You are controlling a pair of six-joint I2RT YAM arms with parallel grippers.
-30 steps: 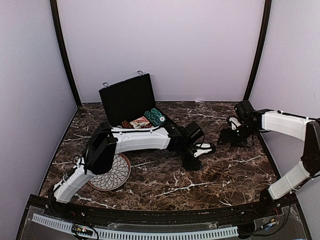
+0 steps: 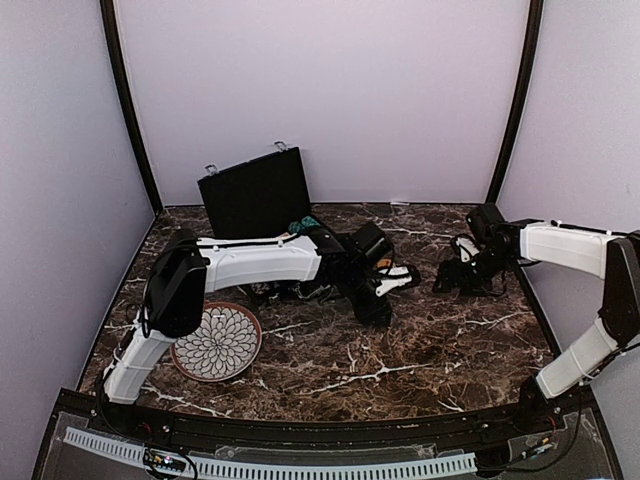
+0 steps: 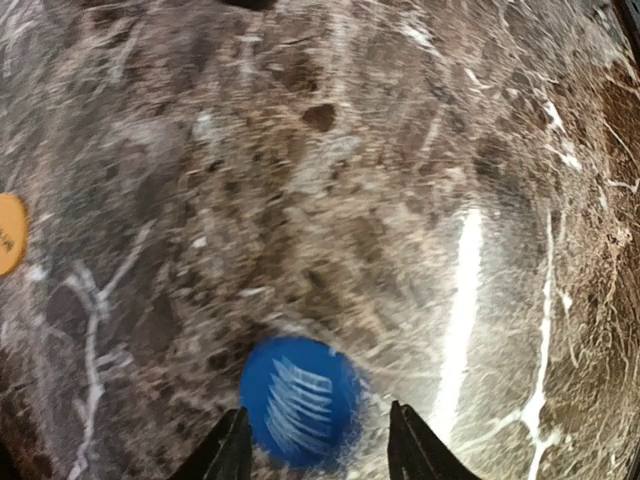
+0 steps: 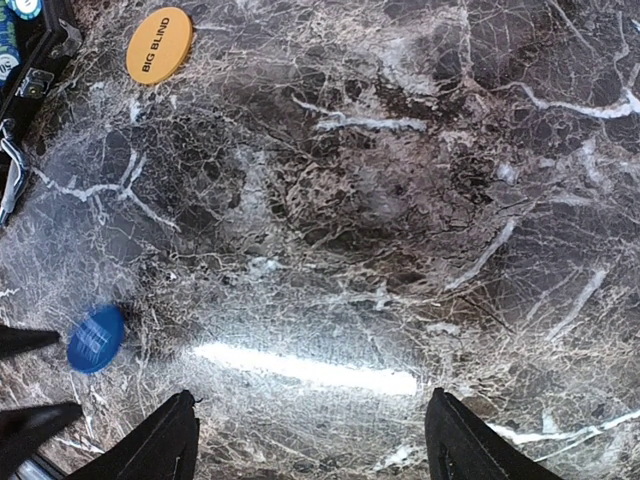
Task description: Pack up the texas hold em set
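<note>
A blue disc [image 3: 300, 405] sits between the fingertips of my left gripper, which is shut on it. Seen from the right wrist, the same blue disc [image 4: 97, 338] shows at the tips of the left gripper's dark fingers [image 4: 40, 415]. I cannot tell how far it is above the table. An orange BIG BLIND disc [image 4: 160, 45] lies flat on the table beyond it. My right gripper stands open over bare table, nothing between its fingers. The open black case [image 2: 258, 195] is at the back left, its chips mostly hidden by my left arm.
A round patterned plate [image 2: 216, 342] lies at the front left, partly below the left arm. The marble table [image 2: 430, 350] is clear at the centre front and to the right. My right arm [image 2: 565, 248] occupies the right side.
The orange disc has come into view behind it. The right arm has stayed put.
</note>
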